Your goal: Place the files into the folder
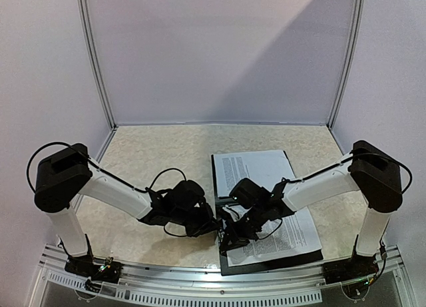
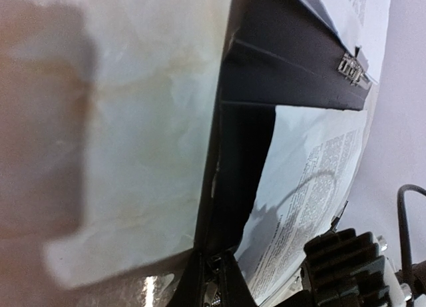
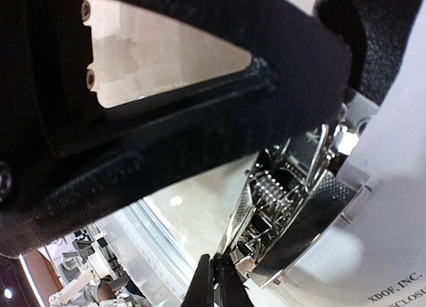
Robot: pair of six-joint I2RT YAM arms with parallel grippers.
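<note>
An open black folder [image 1: 273, 266] lies right of centre, one leaf nearer and one farther. White printed papers [image 1: 293, 234] rest on the near leaf, and another white sheet [image 1: 253, 167] covers much of the far one. At the near leaf's left edge, the right wrist view shows a metal spring clip [image 3: 279, 200] beside the paper. My right gripper is shut at the end of the clip's lever; whether thin metal sits between its tips is unclear. My left gripper is slightly open at the folder's left edge, metal showing near its fingertips.
Another metal clip [image 2: 351, 67] sits on the folder toward its far leaf. Both arms meet closely over the near leaf's left edge. Bare table [image 1: 140, 167] lies free to the left, and a metal rail [image 1: 180, 274] runs along the front.
</note>
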